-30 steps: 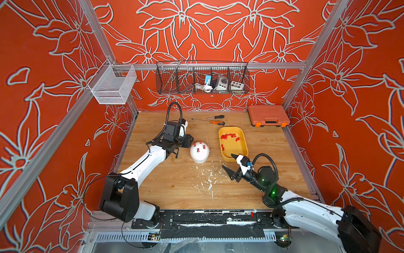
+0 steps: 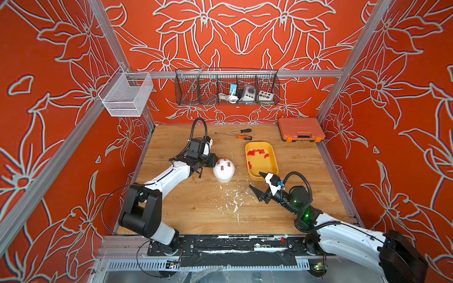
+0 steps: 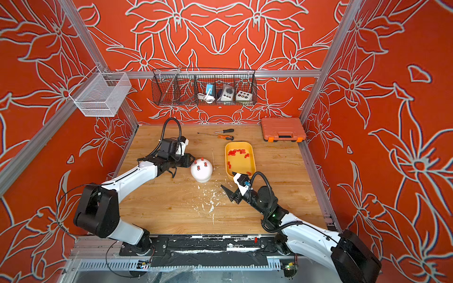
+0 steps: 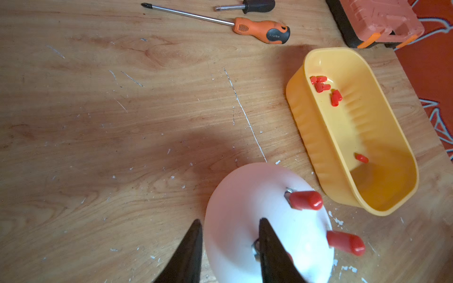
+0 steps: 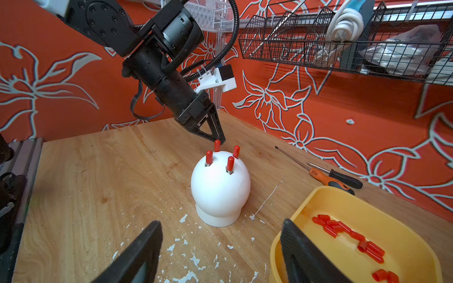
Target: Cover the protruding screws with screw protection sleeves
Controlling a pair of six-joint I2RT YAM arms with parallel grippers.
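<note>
A white dome stands mid-table, its protruding screws topped with red sleeves. My left gripper is at the dome, fingers apart, just beside one screw; its metal base shows between or behind the blurred fingertips in the left wrist view, and whether it touches cannot be told. The yellow tray, right of the dome, holds several loose red sleeves. My right gripper hangs low at the tray's near side, its fingers wide apart with nothing between them.
Two screwdrivers lie behind the dome. An orange case sits at the back right. A wire basket hangs on the back wall. The left and front of the table are clear, with white flakes near the dome.
My left arm has moved slightly toward the back and right, its gripper settling lower at the dome over the last second. My right arm shows no visible change.
</note>
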